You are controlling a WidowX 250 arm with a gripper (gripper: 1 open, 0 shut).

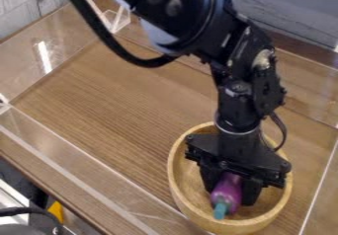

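My black gripper (232,170) reaches down into a pale yellow bowl (187,179) at the lower right of the camera view. It is shut on a purple object with a teal tip (226,194), which lies inside the bowl; the fingers partly hide it.
The wooden tray floor (106,101) is clear to the left and behind the bowl. Transparent walls edge it at the left and front. A black cable and a small yellow piece are at the lower left, outside the tray.
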